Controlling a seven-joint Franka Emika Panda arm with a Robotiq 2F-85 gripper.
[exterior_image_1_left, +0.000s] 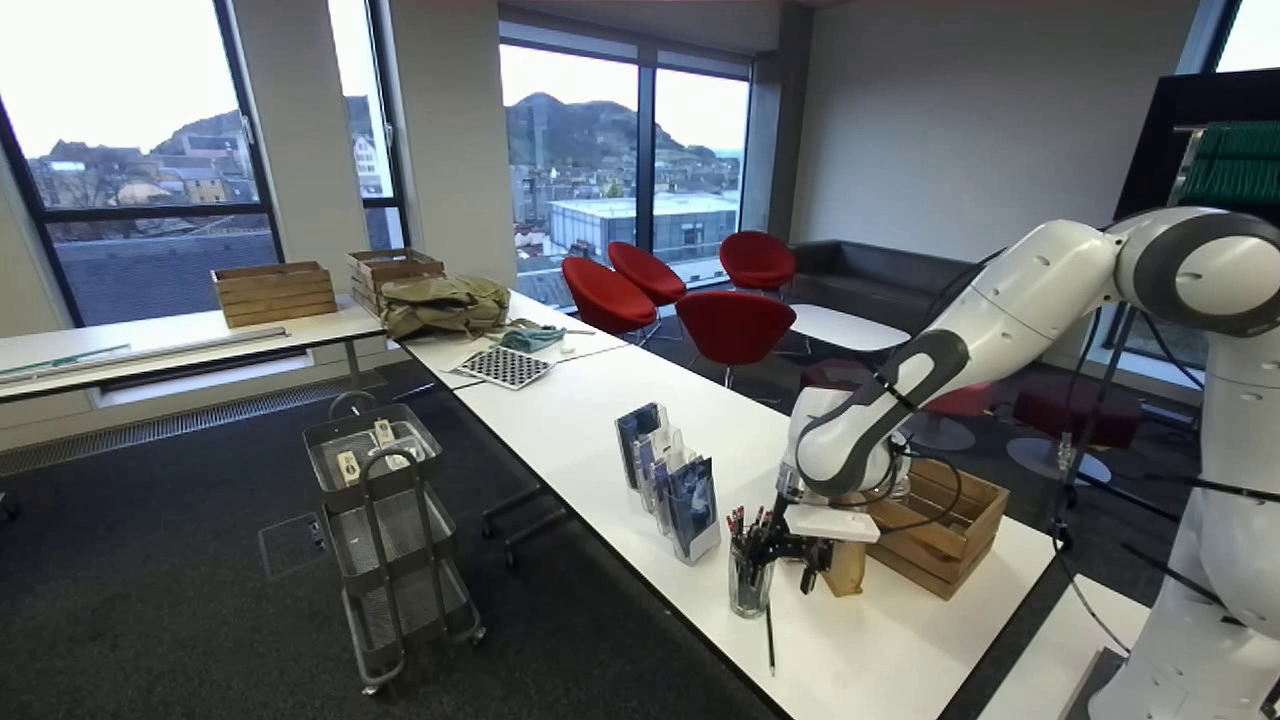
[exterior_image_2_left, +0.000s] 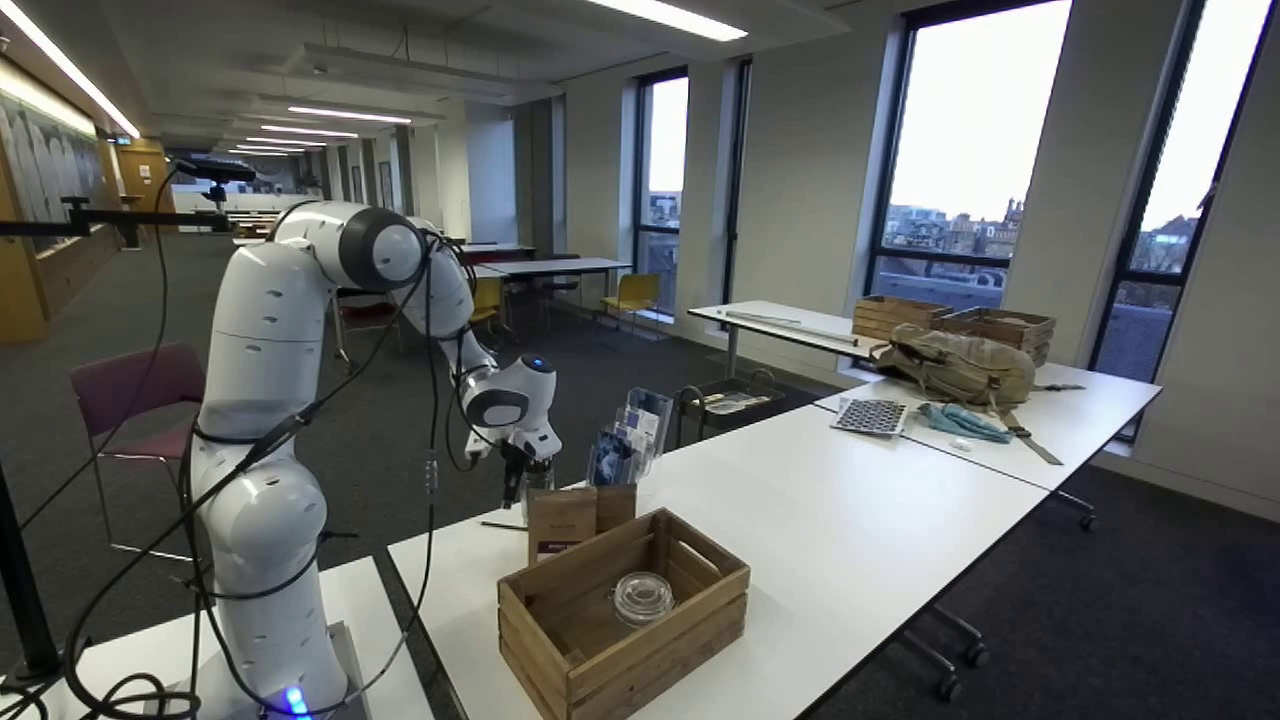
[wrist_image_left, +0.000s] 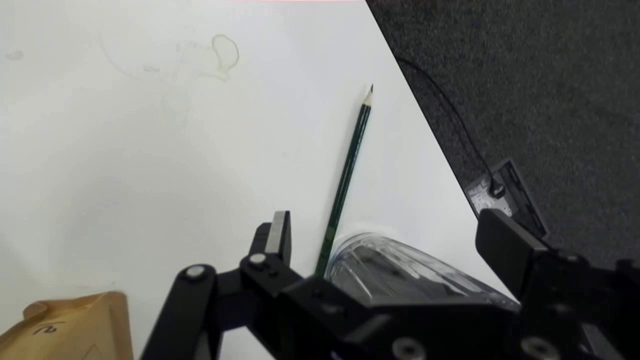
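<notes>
A clear glass (exterior_image_1_left: 750, 590) holding several dark pencils with red ends stands near the table's edge. My gripper (exterior_image_1_left: 782, 574) is open right at the glass, its black fingers tilted and partly overlapping the pencils. In the wrist view the lower part of the glass (wrist_image_left: 390, 267) shows in the gap between the gripper's (wrist_image_left: 390, 237) two fingers; whether they surround it or are above it, I cannot tell. One dark green pencil (wrist_image_left: 348, 171) lies loose on the table beside the glass, its tip pointing away. In the second exterior view the gripper (exterior_image_2_left: 513, 494) mostly hides the pencils.
Brown paper packets (exterior_image_2_left: 561, 518) stand close by, next to a wooden crate (exterior_image_2_left: 654, 666) with a glass jar (exterior_image_2_left: 642, 598) inside. Leaflet holders (exterior_image_1_left: 672, 486) stand behind the pencil glass. The table (exterior_image_1_left: 576, 414) beyond them is largely clear.
</notes>
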